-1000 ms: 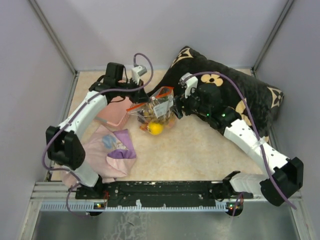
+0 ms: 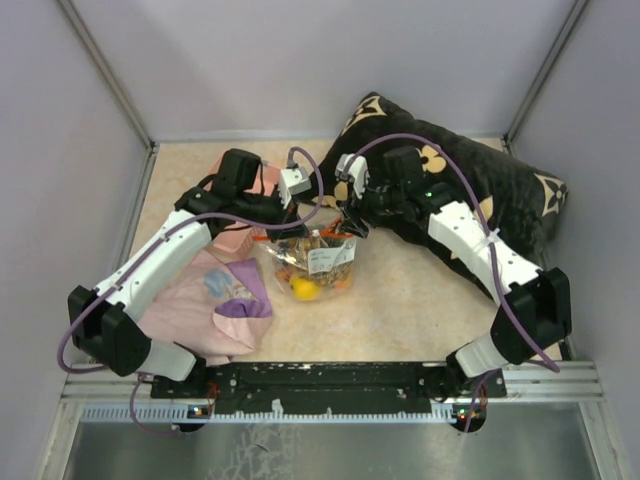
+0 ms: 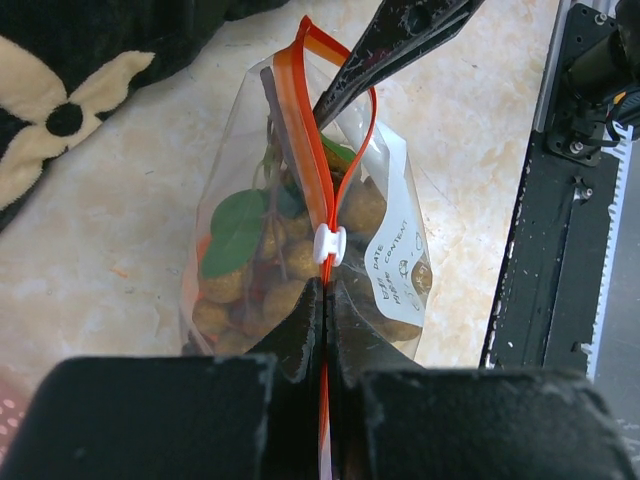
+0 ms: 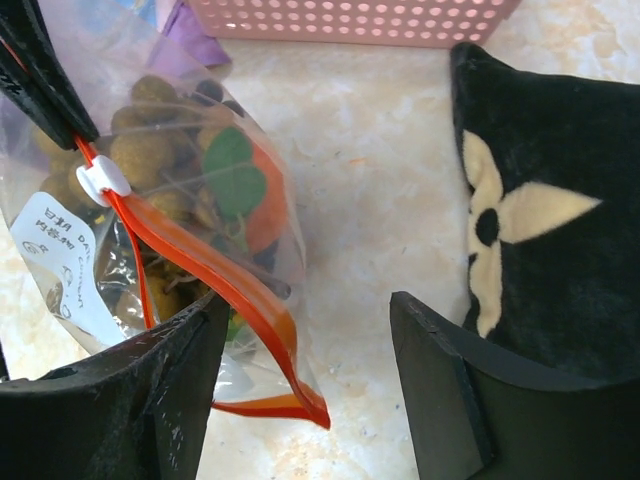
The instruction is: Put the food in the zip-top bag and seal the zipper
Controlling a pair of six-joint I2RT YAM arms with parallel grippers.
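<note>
A clear zip bag (image 2: 300,262) stands on the table with round brown food, green leaves and a yellow item inside. Its orange zip strip (image 3: 305,130) carries a white slider (image 3: 329,243). My left gripper is shut on the strip just beside the slider, where the two edges meet. Past the slider, the strip gapes apart toward the bag's far corner. My right gripper is part open around that loose corner; one of its fingers (image 3: 400,45) reaches into the gaping mouth in the left wrist view.
Behind the left arm sits a pink basket (image 2: 233,242). A pink and purple cloth (image 2: 205,310) lies at the left, and a black flowered cushion (image 2: 450,170) fills the back right. The table's front right is bare.
My right gripper has moved left, from beside the bag to its open corner. The left gripper has shifted slightly right and toward the front, and the bag's top has shifted with it.
</note>
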